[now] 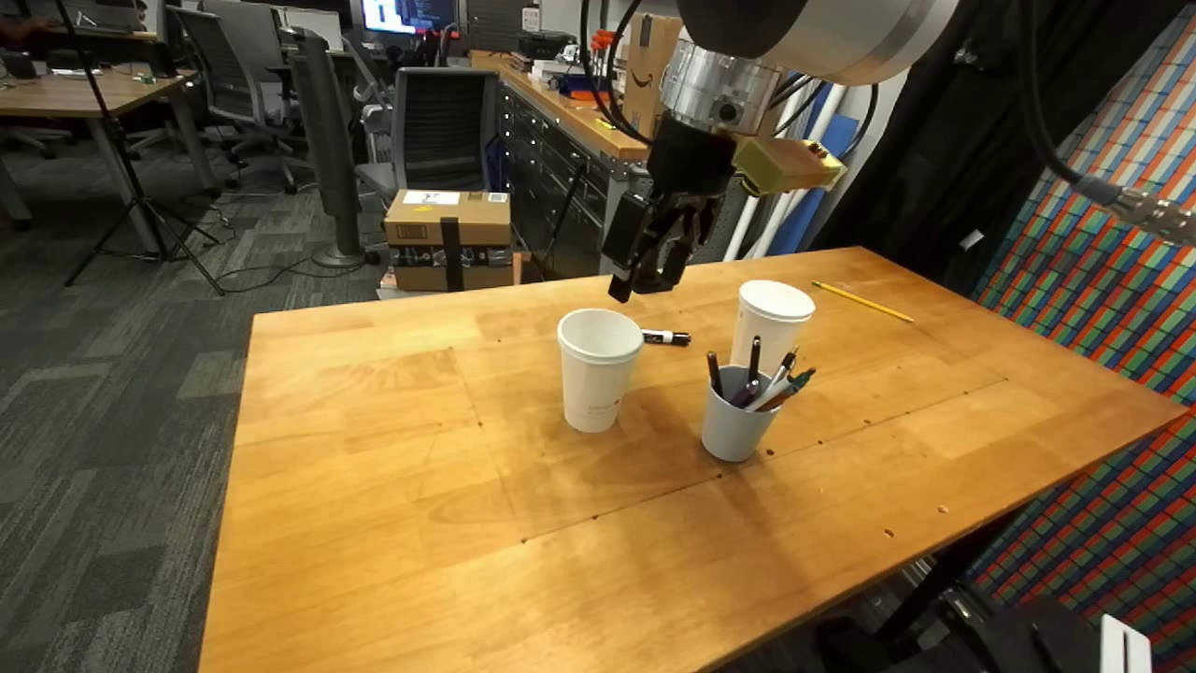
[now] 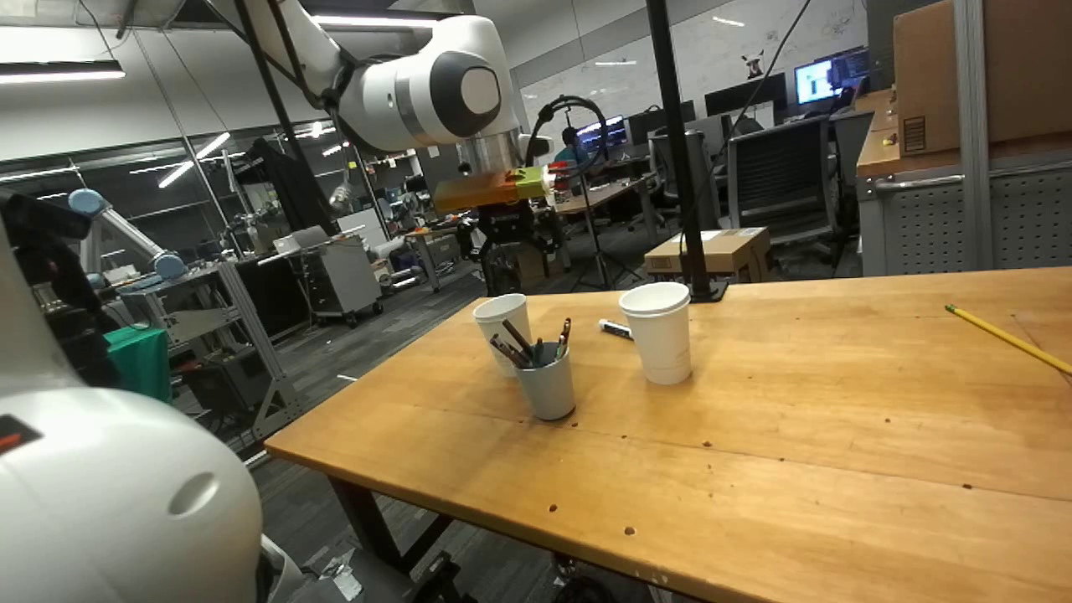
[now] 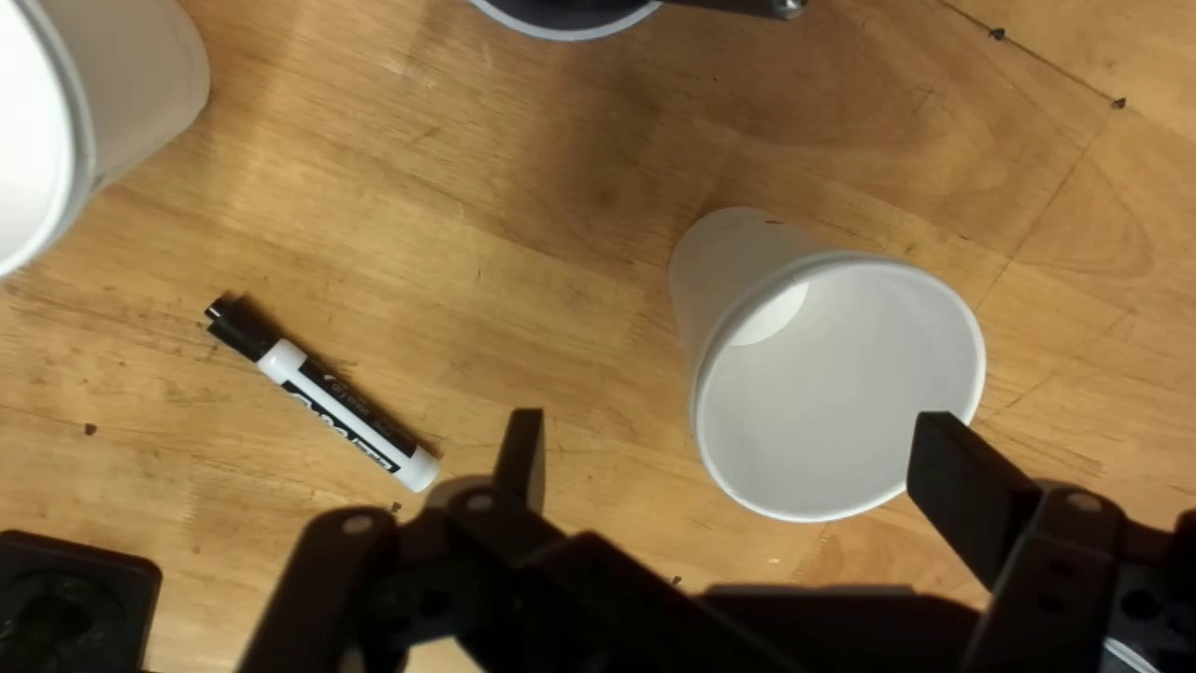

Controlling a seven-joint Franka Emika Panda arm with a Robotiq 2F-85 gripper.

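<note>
My gripper hangs above the table with its two fingers wide apart and nothing between them. Below it, partly between the fingers in the wrist view, a white paper cup (image 3: 841, 387) stands upright and empty. A black-and-white marker (image 3: 342, 413) lies on the wood to the left of that cup in the wrist view. The second white cup (image 1: 774, 320) stands upright farther right in exterior view 1. In front of it is a small grey cup (image 1: 734, 432) holding several pens (image 1: 774, 387).
A yellow pencil (image 1: 863, 301) lies near the table's far right edge. The left and front of the wooden table (image 1: 370, 505) are bare. In exterior view 2 a black post (image 2: 693, 221) rises at the table's edge.
</note>
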